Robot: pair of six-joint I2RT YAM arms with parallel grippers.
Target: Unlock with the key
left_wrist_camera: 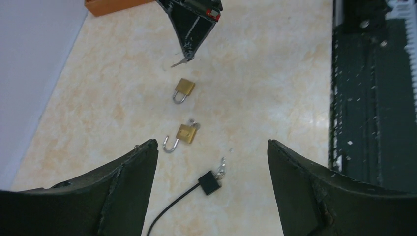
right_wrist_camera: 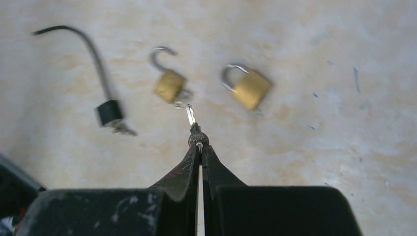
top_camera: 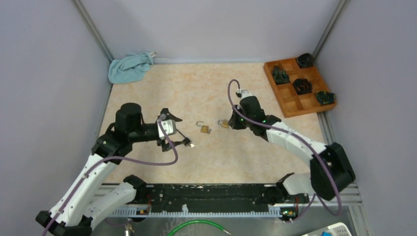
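Note:
My right gripper is shut on a small silver key (right_wrist_camera: 192, 118), its blade pointing away from the fingers, lifted above the table. Ahead and to the right lies a closed brass padlock (right_wrist_camera: 252, 88). Left of that is a brass padlock with an open shackle (right_wrist_camera: 169, 86), with keys at its keyhole end. Farther left rests a black lock with a cable (right_wrist_camera: 109, 112), also with a key at it. My left gripper is open above the table, nothing between its fingers. In the top view the right gripper (top_camera: 233, 120) is close beside the closed padlock.
A wooden tray with compartments (top_camera: 290, 105) holding dark bundles stands at the back right. A blue cloth (top_camera: 130, 68) lies at the back left. Bare table (top_camera: 231, 157) stretches in front of the locks.

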